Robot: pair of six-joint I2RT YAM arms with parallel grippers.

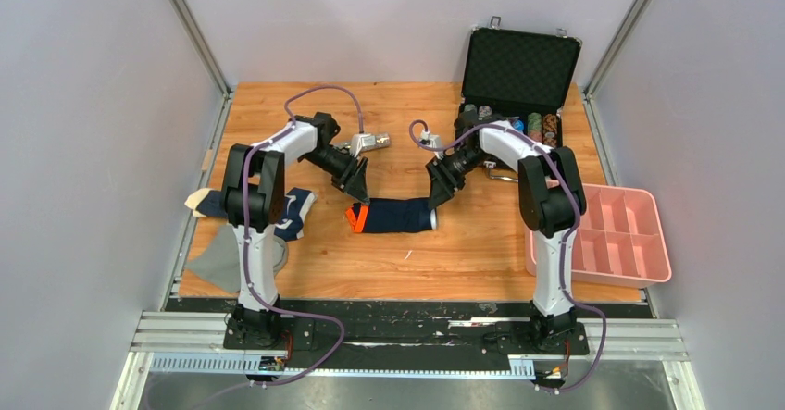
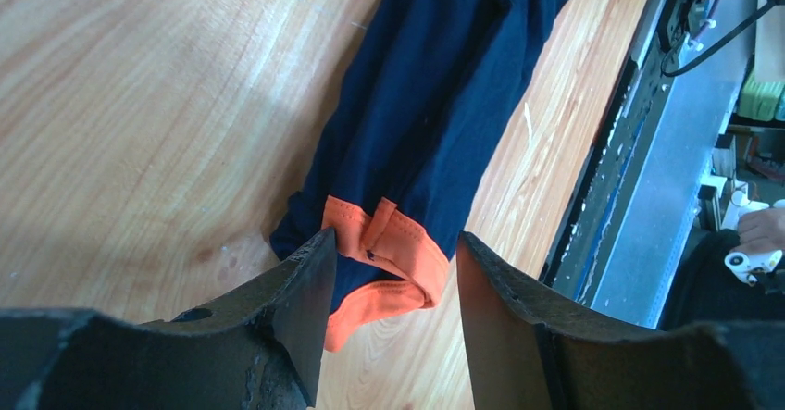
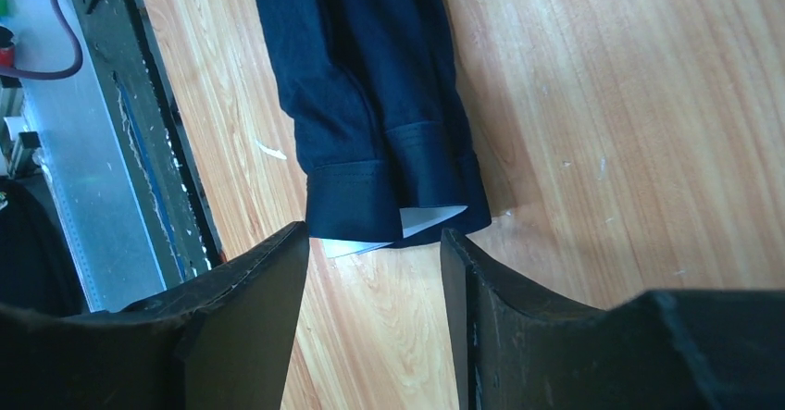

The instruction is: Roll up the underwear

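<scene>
Navy underwear [image 1: 396, 216] lies flat in a long folded strip at the middle of the table. Its orange band [image 2: 403, 253] is at the left end; the right end [image 3: 352, 197] shows a navy hem with white inside. My left gripper [image 1: 359, 197] is open over the orange end, its fingertips close to the cloth in the left wrist view. My right gripper [image 1: 435, 197] is open just above the other end, fingertips at the hem's edge.
Other garments [image 1: 294, 208] and grey cloth [image 1: 222, 262] lie at left. A shiny cylinder [image 1: 375, 141] is behind, an open case [image 1: 518, 68] at back right, a pink divided tray [image 1: 620, 257] at right. Front middle is clear.
</scene>
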